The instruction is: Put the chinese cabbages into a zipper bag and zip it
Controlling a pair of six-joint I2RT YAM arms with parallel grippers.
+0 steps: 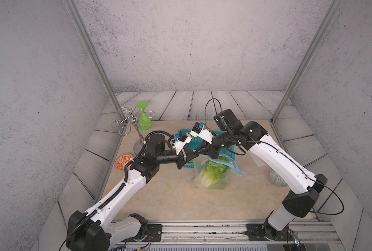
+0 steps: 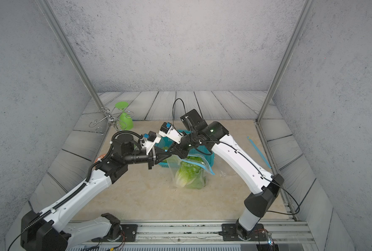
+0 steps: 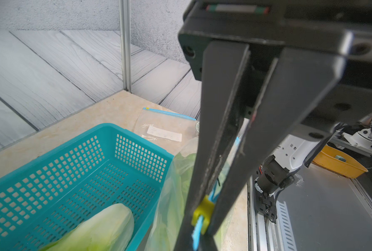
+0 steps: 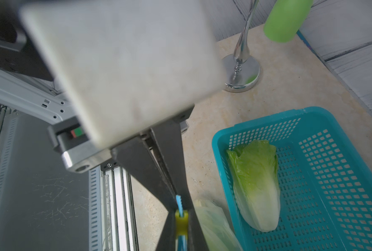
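Observation:
A clear zipper bag with a blue zip strip holds a Chinese cabbage at table centre. Another cabbage lies in the basket. My two grippers meet above the bag, at the left end of its zip. The left gripper is shut on the end of the strip, whose blue tip pokes out past its fingers. Coming from the other side, the right gripper is shut on the yellow slider. The arms partly hide the strip from above.
Just behind the bag stands the teal basket. A second, flat bag lies at the right rear. A steel stand with a green goblet hanging upside down on it and an orange dish occupy the left; a bowl is at right. The front table is bare.

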